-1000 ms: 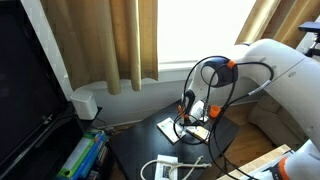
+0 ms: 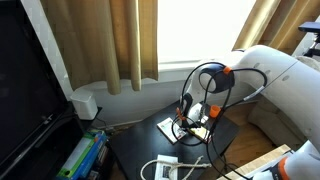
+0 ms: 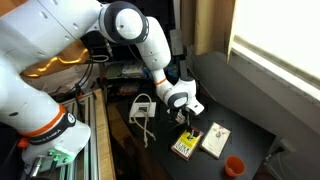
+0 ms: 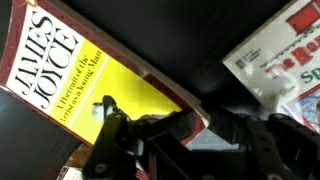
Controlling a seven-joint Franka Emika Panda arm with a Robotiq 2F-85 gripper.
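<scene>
A yellow book with a dark red border (image 4: 85, 75) lies on the black table, its cover reading "James Joyce" in the wrist view. Exterior view 2 shows this yellow book (image 3: 186, 143) just in front of my gripper (image 3: 188, 122), which points down over its near end. In the wrist view, my dark gripper is at the book's edge, with one corner reaching in among its parts. Its fingers blend into the dark table, so how far apart they stand and whether they touch the book is unclear.
A pale second book (image 3: 215, 139) lies beside the yellow one. An orange cup (image 3: 234, 166) stands farther right. A white looped cable with a box (image 3: 143, 108) lies on the other side. Several stacked items (image 2: 82, 158) line the table's left edge.
Over the last second the arm has shifted slightly, its upper link coming a little lower in exterior view 1. The books and cable look unmoved.
</scene>
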